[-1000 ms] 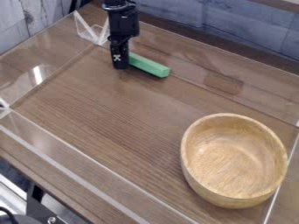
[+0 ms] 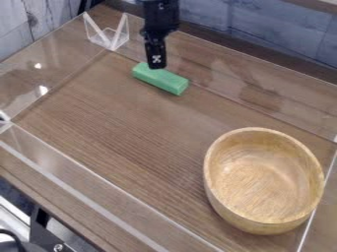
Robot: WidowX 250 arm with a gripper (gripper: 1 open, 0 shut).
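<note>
A green rectangular bar (image 2: 160, 79) lies on the wooden table (image 2: 118, 138) toward the back centre. My black gripper (image 2: 154, 54) is above and just behind it, its fingers pointing down. Whether they are open or shut is hard to make out at this size.
A large light wooden bowl (image 2: 262, 180) occupies the front right. A clear plastic piece stands at the back left beside my arm. The middle and left of the table are free.
My gripper has moved right and up from the green bar's left end. The bar now sits slightly nearer the viewer and to the left.
</note>
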